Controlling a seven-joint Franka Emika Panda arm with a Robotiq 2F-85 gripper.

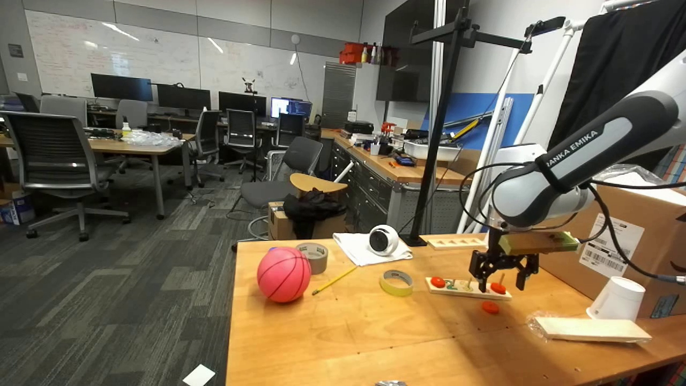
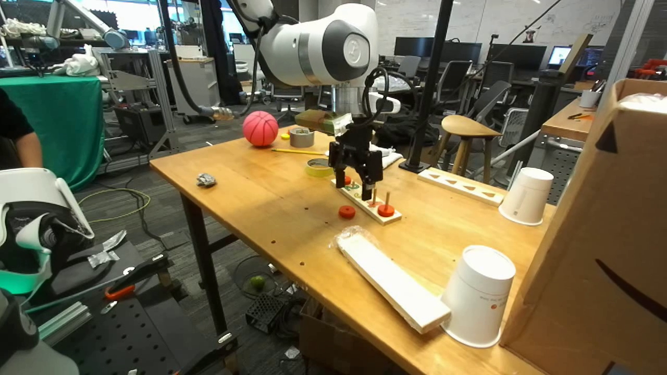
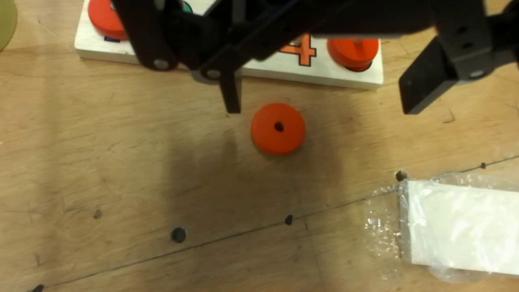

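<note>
A loose red ring [image 3: 278,129] with a hole in its middle lies flat on the table, in front of the pegged number board [image 2: 359,198]. Two more red rings sit on that board, one at each end: the near-right ring [image 1: 498,288] around a peg, the other ring [image 1: 438,282] at the left end. My gripper [image 1: 503,287] hangs above the board's right part, its fingers wide apart and empty. In the wrist view the loose ring shows below the fingertips, closer to the left finger [image 3: 231,92] than to the right one.
A plastic-wrapped white wooden block [image 2: 391,281] and upturned paper cups [image 2: 478,297] stand to the right, by a large cardboard box [image 1: 617,238]. Yellow tape [image 1: 396,283], a pencil [image 1: 334,281] and a pink ball [image 1: 283,274] lie left. The front middle of the table is clear.
</note>
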